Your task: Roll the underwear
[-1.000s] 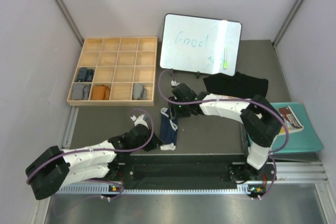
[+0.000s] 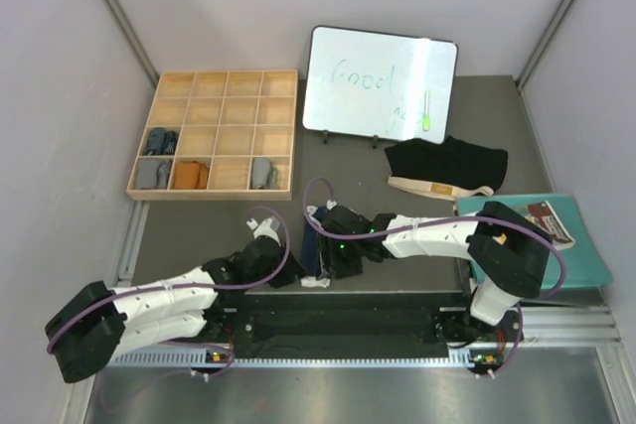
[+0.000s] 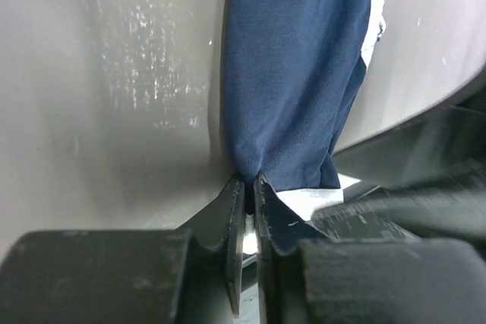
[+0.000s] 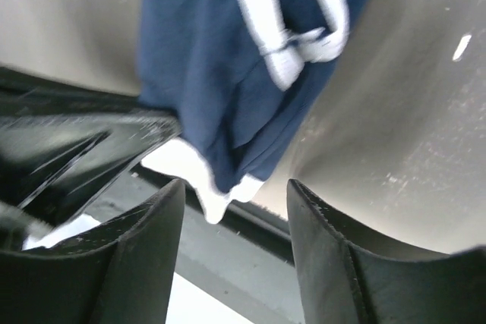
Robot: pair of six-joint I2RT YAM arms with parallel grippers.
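The navy underwear (image 2: 312,245), a long narrow strip with white trim, lies on the table between my two arms. In the left wrist view the left gripper is shut on the cloth's near side edge, its fingers pinching a fold. My right gripper stands open over the near end, the white hem (image 4: 216,196) lying between and just beyond its fingertips in that view. White bands cross the navy cloth (image 4: 220,58) farther up. From above, the right arm hides part of the underwear.
A wooden compartment box (image 2: 227,136) at the back left holds several rolled cloths. A whiteboard (image 2: 378,81) stands behind, a black garment (image 2: 452,162) lies at right, and a teal box (image 2: 586,255) is on the far right. The two grippers are very close together.
My right gripper has come from the underwear's far end toward its near end, beside the left gripper. The left arm has barely moved.
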